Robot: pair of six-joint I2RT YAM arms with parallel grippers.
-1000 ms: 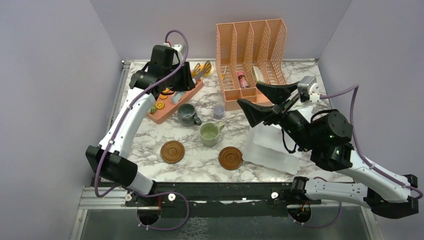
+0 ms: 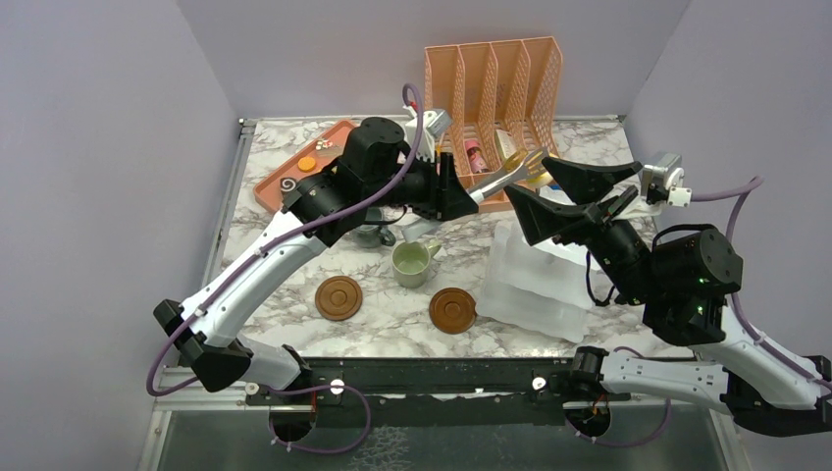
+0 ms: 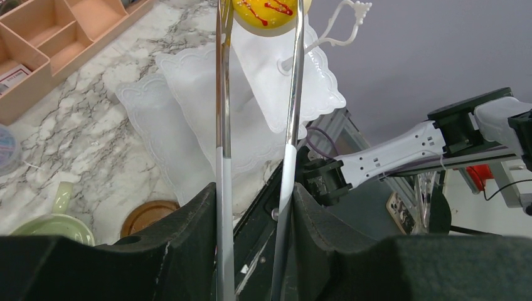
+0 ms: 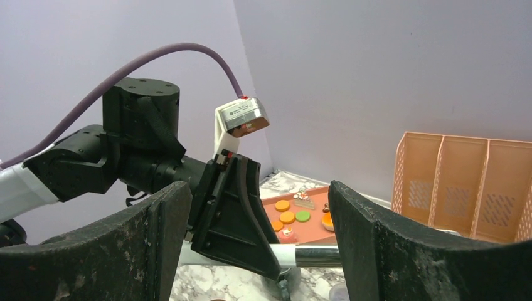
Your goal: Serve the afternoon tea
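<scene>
Silver tongs (image 3: 293,94) with white handles are squeezed in my left gripper, which is shut on them. Between their gold ends is a round yellow cake (image 3: 266,14) with red drizzle. Just beyond hangs a tiered stand's scalloped white top plate (image 3: 276,103); how high the cake is above it, I cannot tell. My right gripper stands open, nothing clasped between its fingers. In the top view its fingertips are close to the tong ends. A salmon tray (image 4: 312,237) holds several small round sweets.
A slotted peach rack (image 2: 494,78) stands at the back. On the marble table are a green mug (image 2: 410,263), a dark grey mug (image 2: 368,235) half hidden by my left arm, and brown coasters (image 2: 338,297) (image 2: 452,310). The front left is free.
My left gripper has swung right from over the salmon tray, carrying the tongs and cake past the rack's front. The right arm has moved slightly right.
</scene>
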